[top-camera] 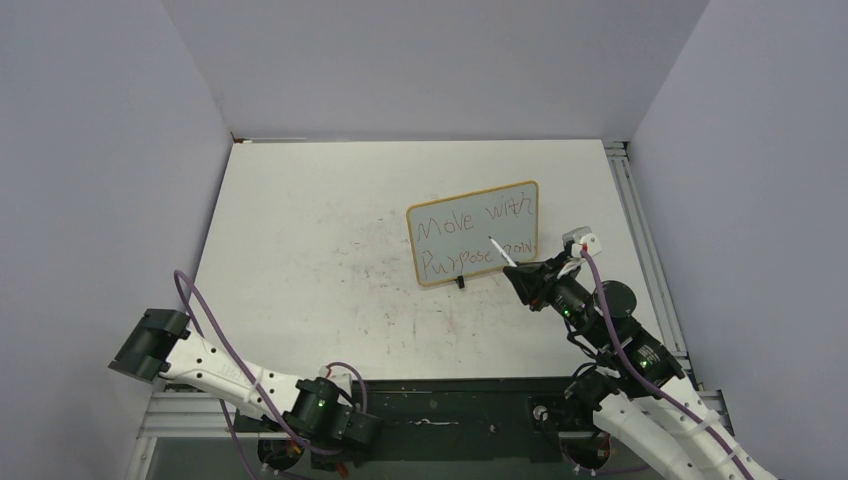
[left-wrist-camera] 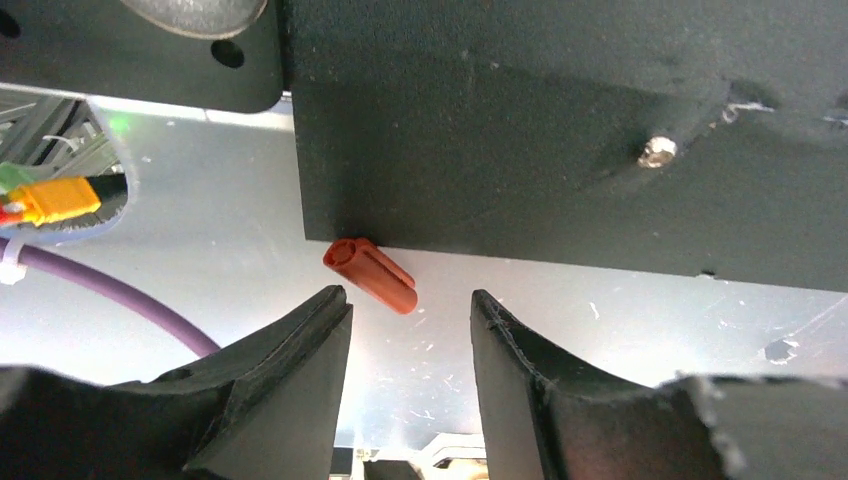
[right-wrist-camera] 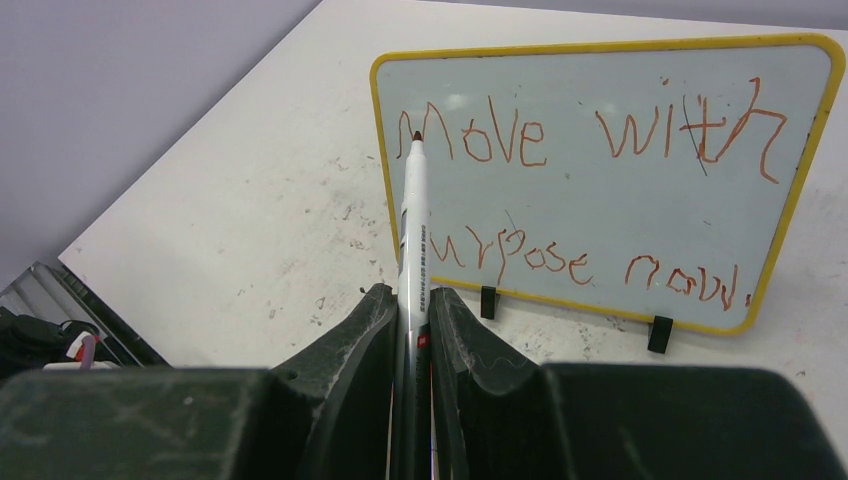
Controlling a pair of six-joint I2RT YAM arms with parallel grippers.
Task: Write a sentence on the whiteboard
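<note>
The whiteboard (top-camera: pixel 474 232), framed in yellow, stands on the table with "Move with Purpose now" in red-brown letters. Held in my right gripper is a white marker (right-wrist-camera: pixel 415 200), its dark tip uncovered and pointing away from the fingers. From above, the marker (top-camera: pixel 503 251) overlaps the board's lower right; whether its tip touches cannot be told. My left gripper is part open over the table's front edge. A red marker cap (left-wrist-camera: pixel 375 275) lies beyond its fingertips on the pale surface, apart from both fingers.
A dark metal strip (top-camera: pixel 450 420) runs along the table's front. A purple cable (left-wrist-camera: pixel 120 293) passes left of the cap. Black clips (right-wrist-camera: pixel 660 334) sit at the board's lower edge. The table's left half (top-camera: pixel 300 250) is otherwise clear.
</note>
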